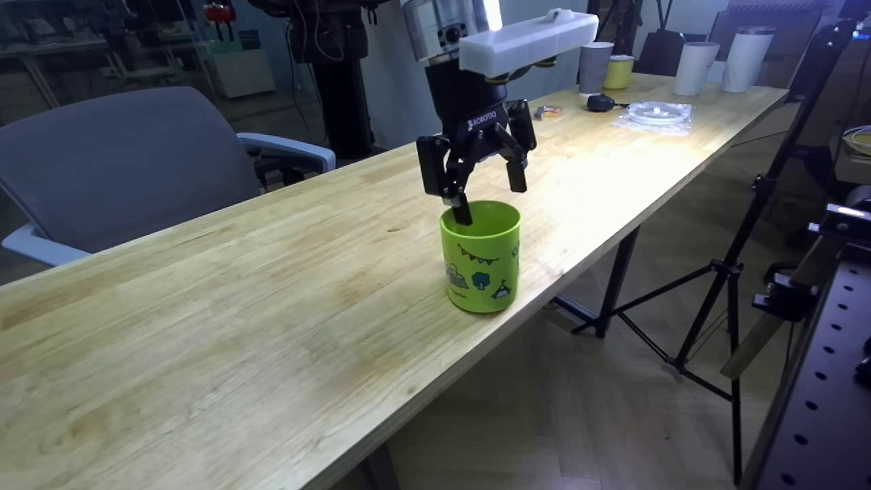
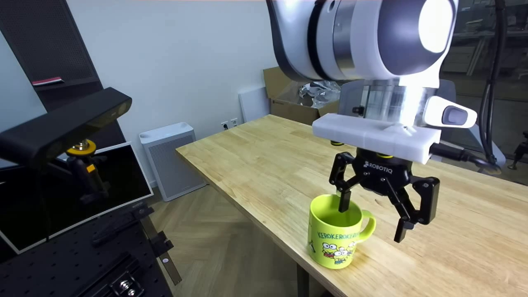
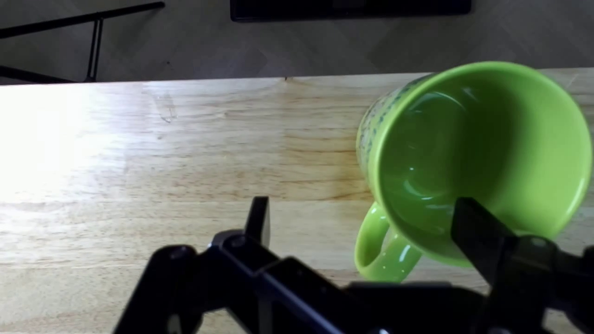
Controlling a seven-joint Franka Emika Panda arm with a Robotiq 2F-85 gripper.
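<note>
A lime-green mug (image 1: 482, 273) with cartoon prints stands upright on the wooden table, close to its edge. Its handle (image 2: 367, 225) points toward my gripper's side in the second exterior view. My gripper (image 2: 372, 220) is open above the mug. One finger (image 2: 345, 201) reaches down inside the mug's mouth, while the other hangs outside, beyond the handle. In the wrist view the mug (image 3: 484, 161) fills the right side, and the gripper spreads wide across the bottom. Nothing is clamped between the fingers.
The table edge (image 1: 441, 377) runs right beside the mug, with floor beyond it. Several cups, including a white cup (image 1: 695, 69), stand at the table's far end near a plastic-wrapped item (image 1: 655, 114). Most of the tabletop around the mug is clear.
</note>
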